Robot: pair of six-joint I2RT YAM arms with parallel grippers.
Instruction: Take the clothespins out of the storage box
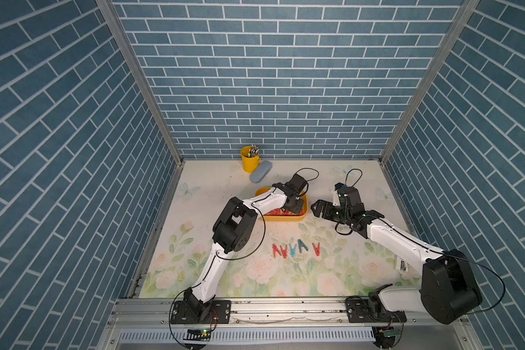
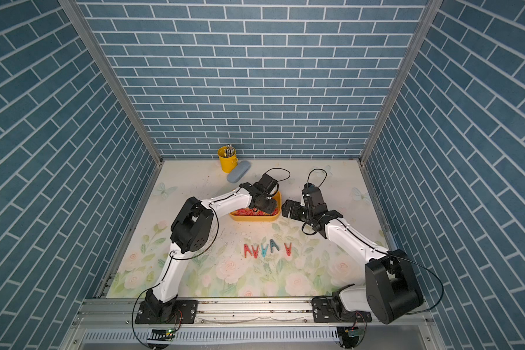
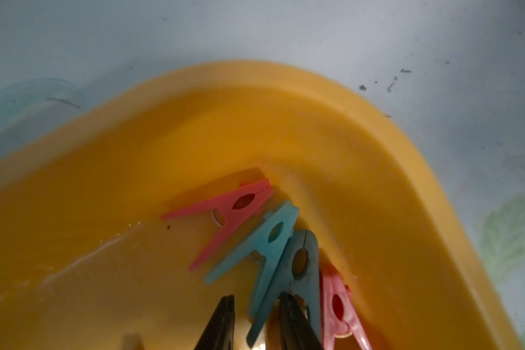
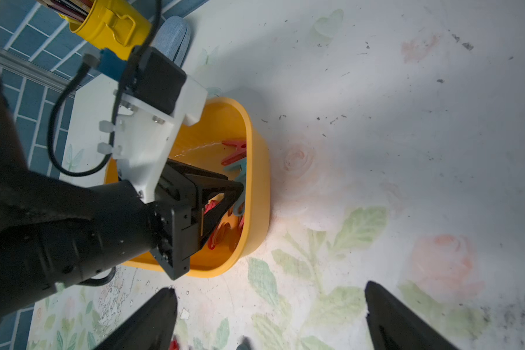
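The yellow storage box (image 1: pixel 281 218) holds clothespins. In the left wrist view, a red clothespin (image 3: pixel 242 204), a light blue one (image 3: pixel 274 239), a dark blue-grey one (image 3: pixel 301 265) and a pink one (image 3: pixel 338 309) lie in one corner. My left gripper is down inside the box, fingers part open around the leg of the dark blue-grey clothespin; whether it touches is unclear. My right gripper stands open beside the box's right end, above the table. Several clothespins (image 1: pixel 284 250) lie in a row on the table in front of the box.
A yellow cup (image 1: pixel 249 160) of pens and a grey-blue pouch (image 1: pixel 260 172) stand behind the box. The table (image 2: pixel 151 221) is clear at left and at the front corners. Tiled walls enclose the back and sides.
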